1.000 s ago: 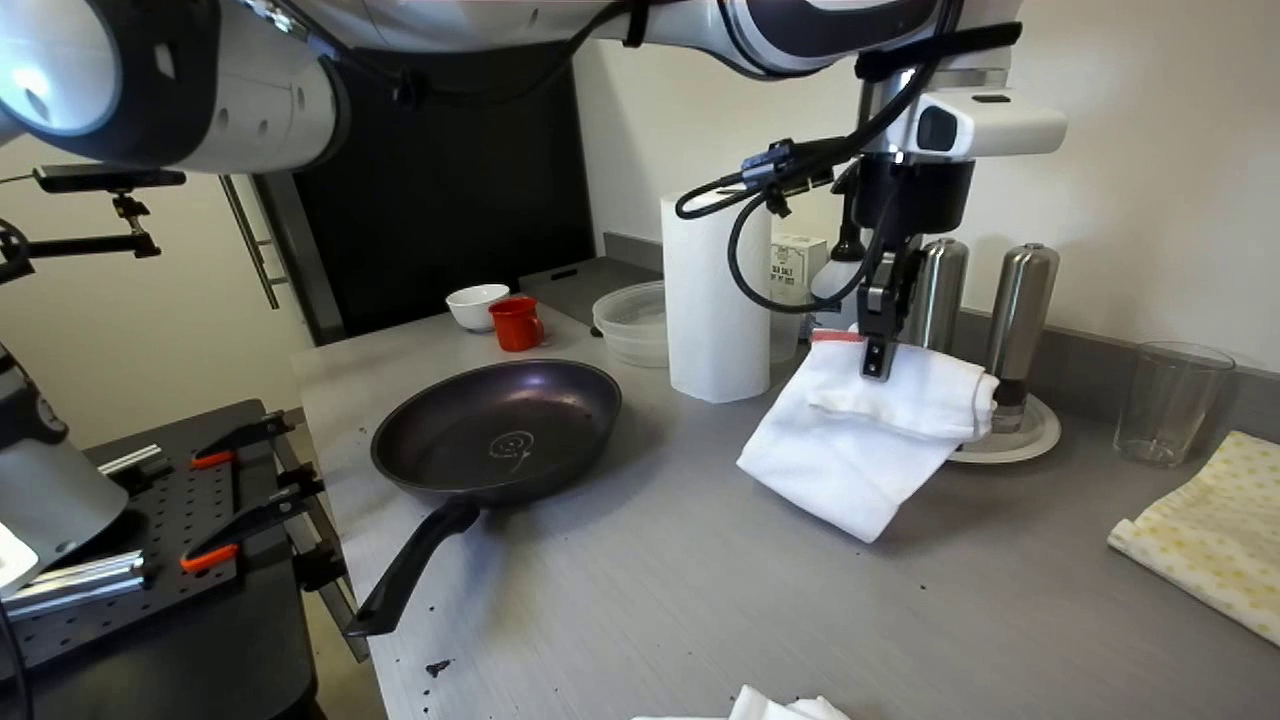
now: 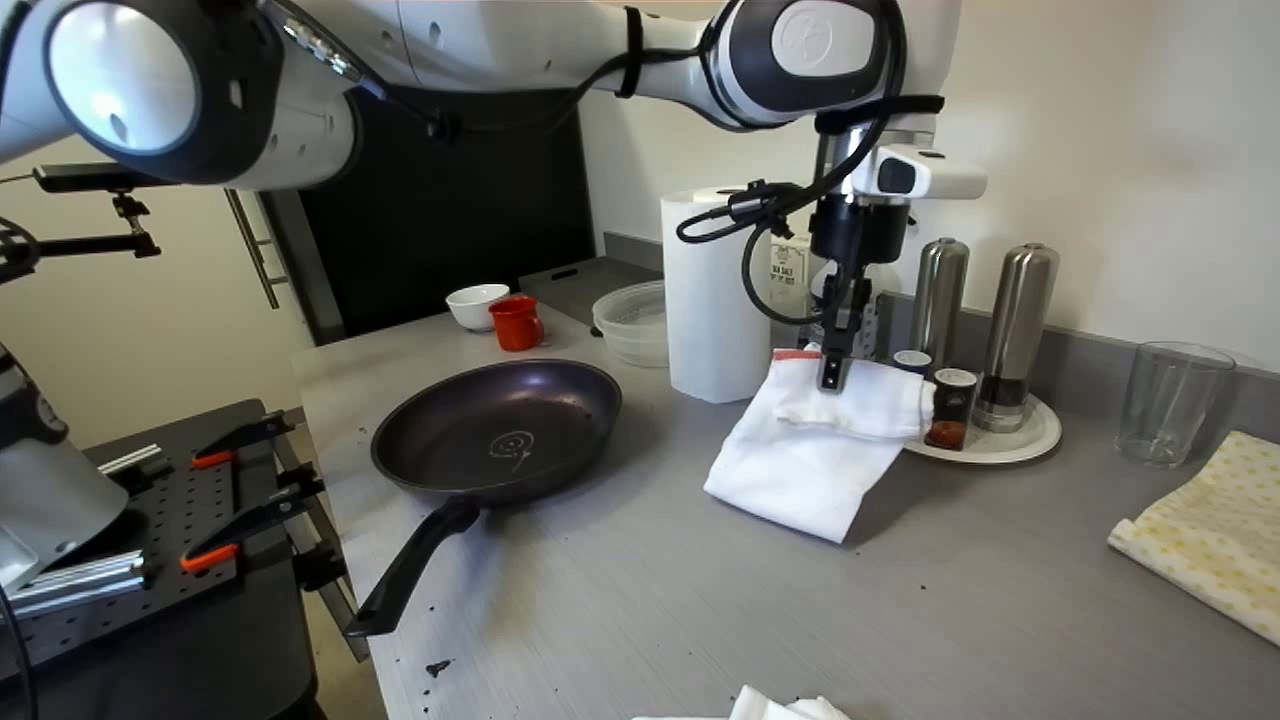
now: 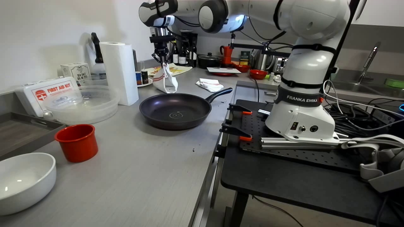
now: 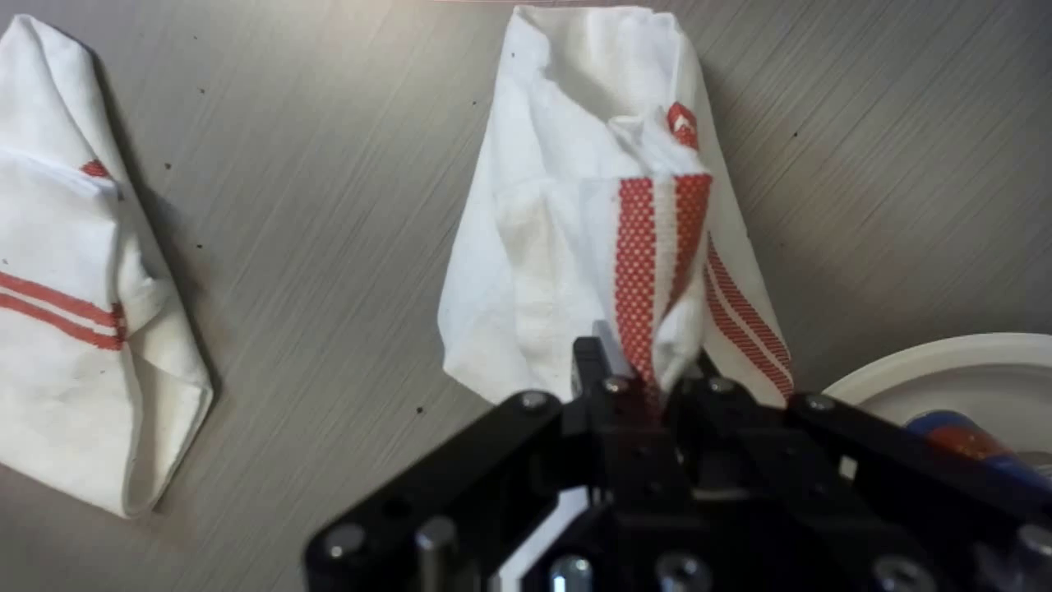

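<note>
A white cloth with red stripes (image 2: 792, 462) hangs from my gripper (image 2: 830, 382), which is shut on its upper folded part. In the wrist view the fingertips of the gripper pinch a red-striped fold of this cloth (image 4: 552, 247), and the rest spreads out beyond them. Exterior view 2 shows the cloth (image 3: 165, 81) drooping in a loop behind the pan; whether its lower edge touches the counter I cannot tell. A second white cloth with red stripes (image 4: 59, 385) lies folded on the counter, apart from the held one.
A dark frying pan (image 2: 498, 432) stands left of the cloth. Close behind are a paper towel roll (image 2: 716, 300) and a white plate (image 2: 1032, 434) with shakers and steel mills (image 2: 1017, 324). A glass (image 2: 1173, 402) stands farther right. The front middle of the counter is clear except for the second white cloth.
My gripper has moved left and slightly down in exterior view 1, carrying the cloth toward the paper towel roll. Small jars on the plate now show beside the cloth.
</note>
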